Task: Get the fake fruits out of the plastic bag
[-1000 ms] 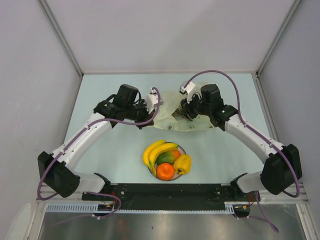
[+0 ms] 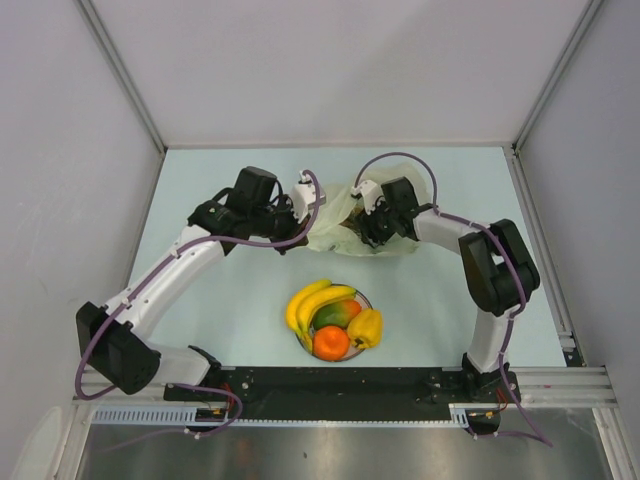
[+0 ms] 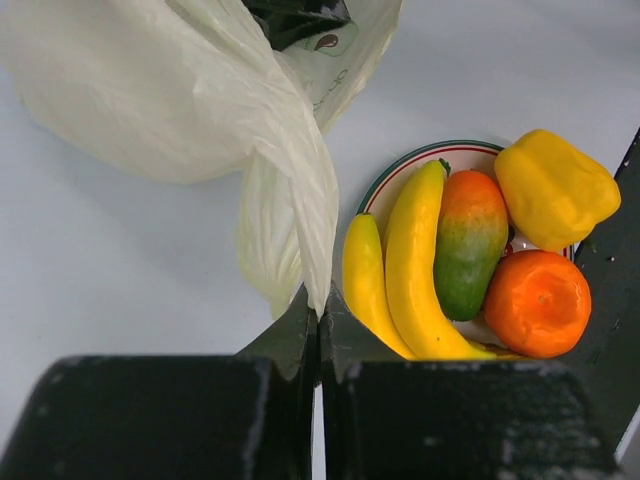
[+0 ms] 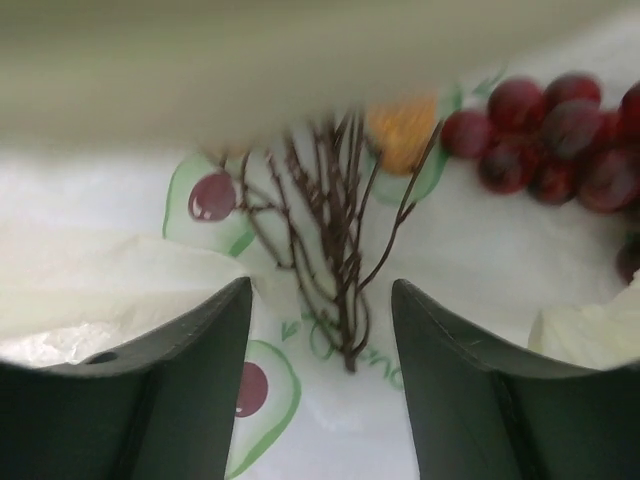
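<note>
The thin, cream plastic bag (image 2: 330,239) lies on the table's far side. Its edge (image 3: 303,230) is pinched at the tips of my left gripper, which is shut and pulls the bag taut. Inside the bag, seen in the right wrist view, are a brown branching stem (image 4: 345,270), dark red grapes (image 4: 575,135) and part of an orange-yellow fruit (image 4: 403,135). My right gripper reaches into the bag with its fingers apart on either side of the stem's lower end; contact with the stem cannot be made out.
A plate (image 3: 395,175) in front of the bag holds bananas (image 3: 418,260), a mango (image 3: 470,245), an orange fruit (image 3: 538,303) and a yellow pepper (image 3: 557,190). Bare table (image 2: 440,310) lies right of it. A bag fold blurs the top of the right wrist view.
My right arm has moved forward and lower, its gripper going deeper into the bag. The left arm and the plate of fruit have stayed in place.
</note>
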